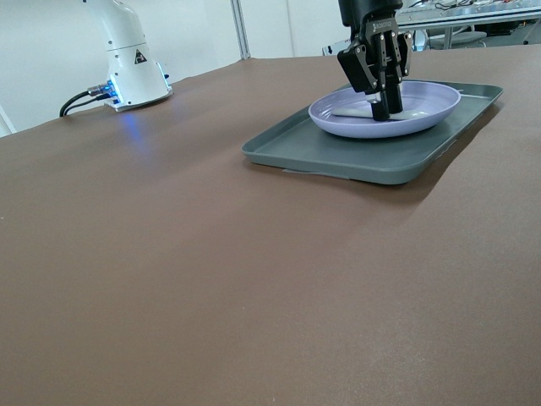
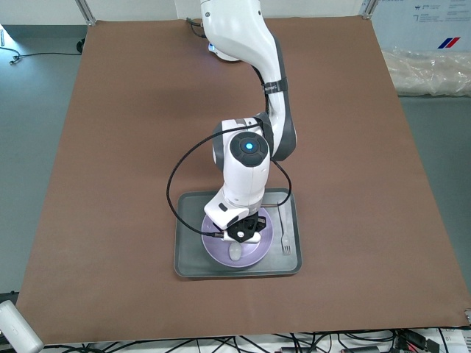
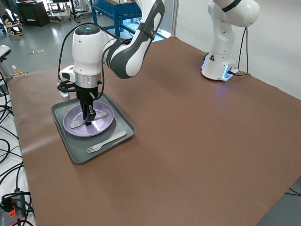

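A lavender plate (image 1: 330,117) sits on a grey tray (image 3: 66,141). Down over the plate hangs my black gripper (image 1: 386,106), its fingertips at a pale utensil (image 3: 76,123) lying across the plate, a spoon by its head in the left view. Whether it grips the utensil cannot be told. A silver-white fork (image 2: 286,243) lies on the tray to the right of the plate in the left view, and in front of it in the right view.
The brown tabletop (image 3: 188,155) is clear around the tray. My own white arm (image 3: 218,52) stands at the table's edge in the right view. Cables lie along the table's edge.
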